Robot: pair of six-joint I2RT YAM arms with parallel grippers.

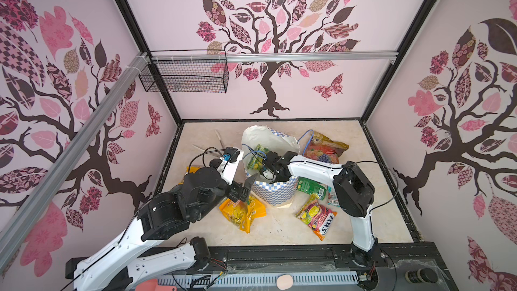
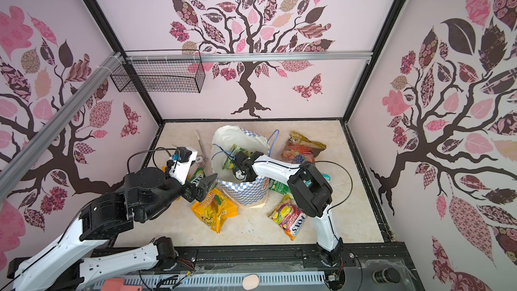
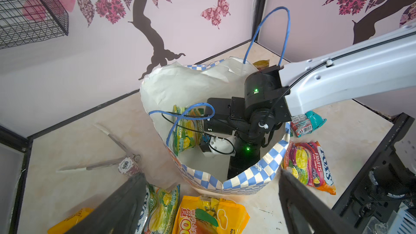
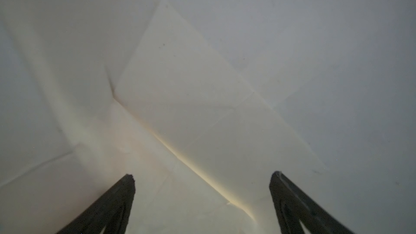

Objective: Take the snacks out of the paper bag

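A white paper bag (image 2: pixel 247 194) with blue checks stands mid-table, a yellow-green snack pack (image 3: pixel 186 134) inside. My right gripper is down inside the bag; its wrist view shows open fingers over bare white paper, while the other views hide its tips. My left gripper is open, above the front left of the bag, with nothing held. Outside lie an orange pack (image 1: pixel 239 212), a red fruit pack (image 1: pixel 316 215), a green pack (image 1: pixel 309 187) and a brown pack (image 2: pixel 304 145).
A thin V-shaped thing and some poker chips (image 3: pixel 117 158) lie left of the bag. A wire basket (image 1: pixel 183 75) hangs at the back left. Bare table (image 2: pixel 355 204) shows at the right and along the back left.
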